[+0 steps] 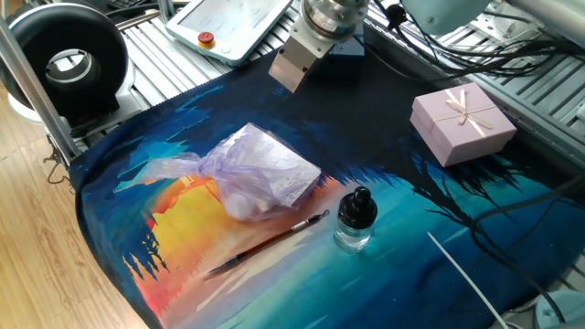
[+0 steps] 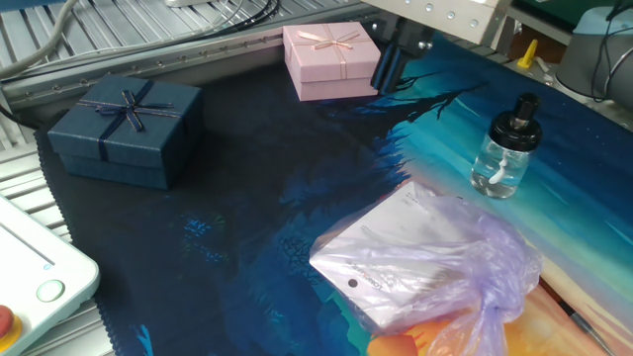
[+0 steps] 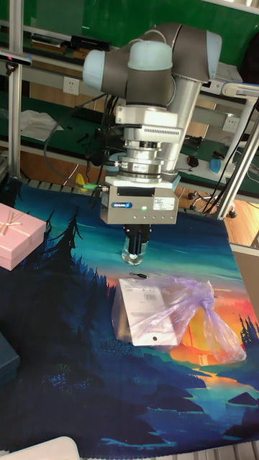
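My gripper [image 3: 137, 249] hangs above the cloth, its dark fingers [image 2: 392, 67] close together, with nothing showing between them. Exterior view 1 hides the fingertips behind the metal housing. A clear bottle with a black dropper cap [image 1: 356, 219] stands upright on the cloth, apart from a white box in a thin purple bag [image 1: 265, 174]. Between bag and bottle lies a slim dark brush-like stick [image 1: 265, 244]. The pink gift box [image 2: 332, 61] and dark blue gift box [image 2: 129, 129] both have lids on and ribbon bows.
The printed cloth [image 3: 77, 383] covers the table, with bare dark room between the boxes and the bag. A white tablet-like controller with a red button [image 1: 207, 39] lies at the edge. Loose cables [image 1: 475, 59] run behind the pink box.
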